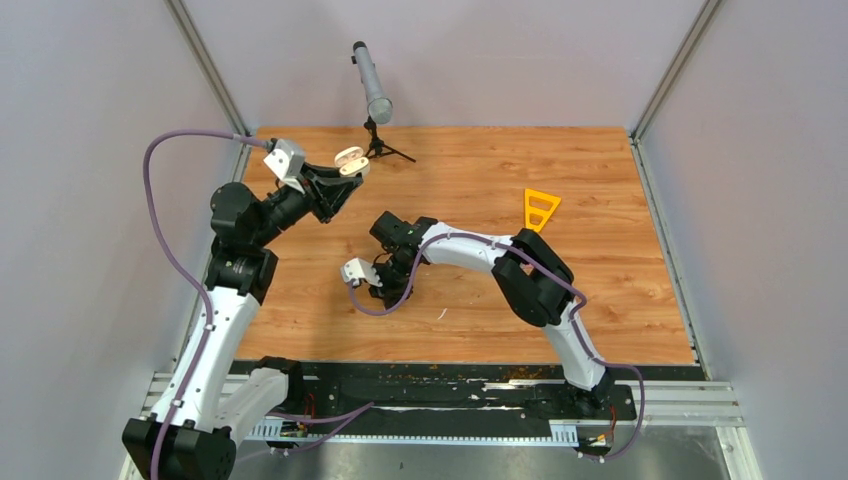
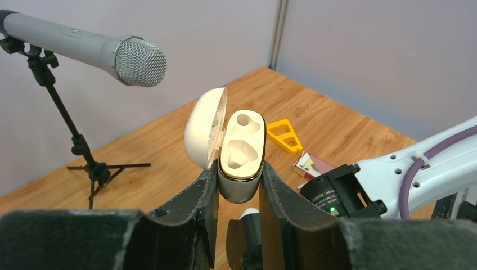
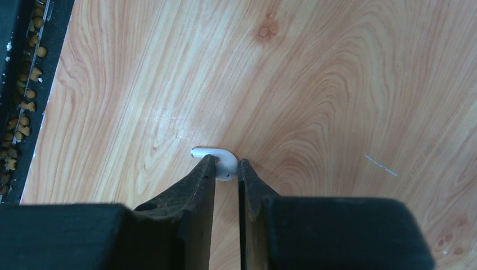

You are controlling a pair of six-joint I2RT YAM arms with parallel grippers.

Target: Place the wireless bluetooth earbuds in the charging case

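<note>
The cream charging case (image 1: 354,166) (image 2: 242,147) is held upright, lid open, in my left gripper, shut on its lower body; both earbud slots show empty. Low over the table, my right gripper has its fingertips either side of a white earbud (image 3: 216,153) lying on the wood, the stem pointing left in the right wrist view; the fingers look nearly closed around its round end. In the top view this gripper's tips are mostly hidden under its wrist.
A microphone on a stand (image 1: 372,85) is at the back left. A yellow triangle (image 1: 541,203) lies at the right, and a small pinkish box (image 2: 312,167) shows beyond the right arm. The wooden table (image 1: 470,160) is otherwise mostly clear.
</note>
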